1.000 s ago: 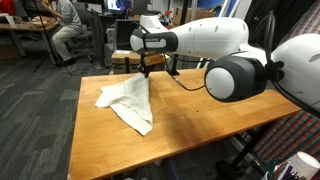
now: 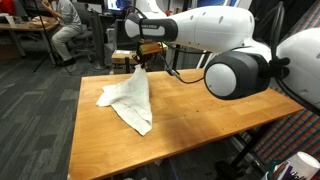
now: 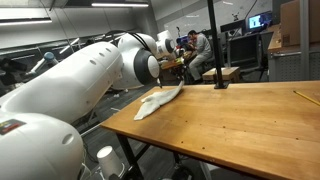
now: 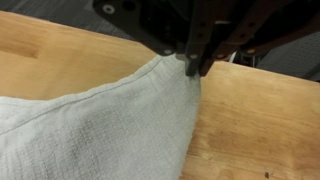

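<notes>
A white cloth (image 2: 128,98) lies spread on the wooden table (image 2: 185,125), with one corner drawn up toward the far edge. My gripper (image 2: 142,66) is above that raised corner, fingers pointing down. In the wrist view the gripper is shut, and the peak of the cloth (image 4: 120,125) runs up to its fingertips, pinched there. The rest of the cloth slopes down to the table. In exterior view 2 the same cloth (image 3: 156,102) stretches toward the gripper at the table's far side.
The table's right part (image 3: 250,125) is bare. Past the far edge stand chairs, and a seated person (image 3: 202,50) is in the background. A white cup-like object (image 2: 303,163) is at the lower right of exterior view 1.
The arm and gripper have shifted slightly left and up in exterior view 1. The raised corner stays at the fingertips, while the rest of the cloth looks almost unchanged.
</notes>
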